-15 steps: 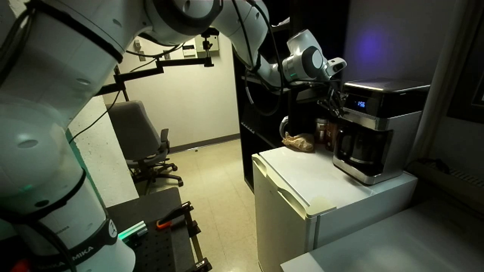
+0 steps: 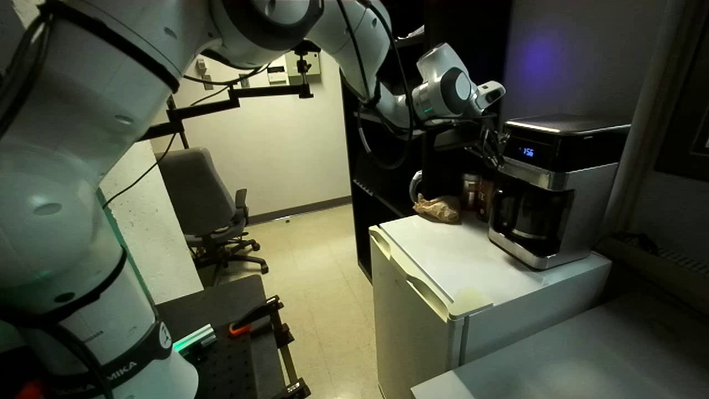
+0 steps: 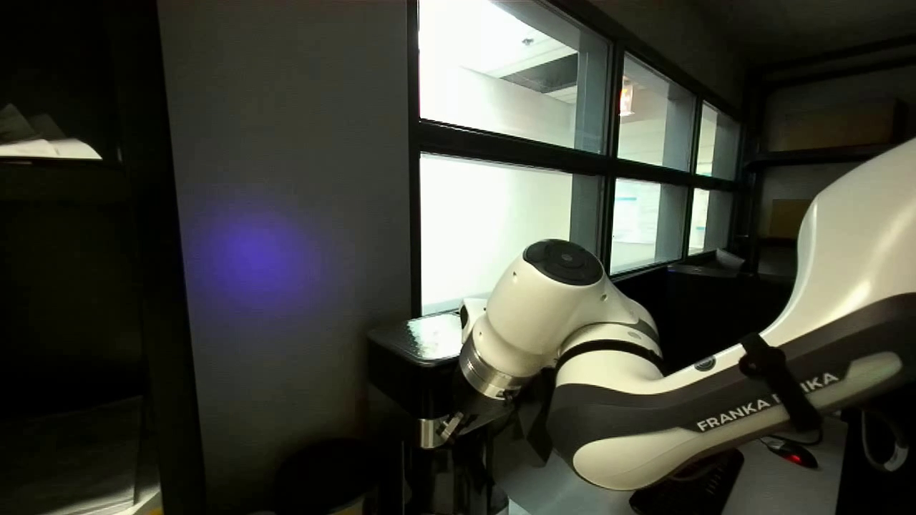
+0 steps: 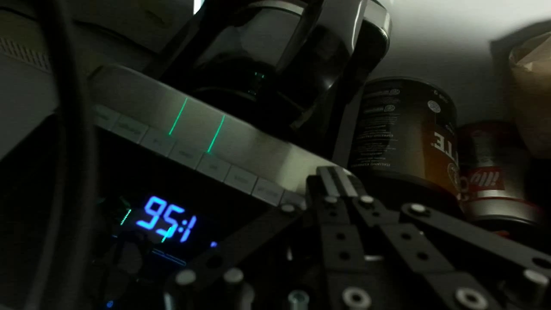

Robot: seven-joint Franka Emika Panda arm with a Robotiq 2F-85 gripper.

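Observation:
A black and silver coffee maker [image 2: 585, 193] stands on the white fridge, its display [image 4: 168, 219] lit blue. Below that display in the exterior view runs a silver strip with a row of buttons [image 4: 214, 165]. My gripper is shut, with nothing showing between its fingers. Its tips lie at the end of the button row, by the silver strip; whether they touch it I cannot tell. Under the display, the glass carafe [image 2: 532, 213] sits inside the machine. In exterior view 2 the arm hides most of the machine and the fingertips.
Beside the coffee maker stand a dark can [image 4: 397, 134] and a red and silver illy can [image 4: 496, 181]. A crumpled brown bag [image 2: 438, 209] lies near them. The front of the fridge top [image 2: 458, 259] is clear. A cable hangs across the wrist view.
The gripper and the arm's end have shifted very slightly, a little to the left in exterior view 1. The coffee maker looks almost unchanged in place.

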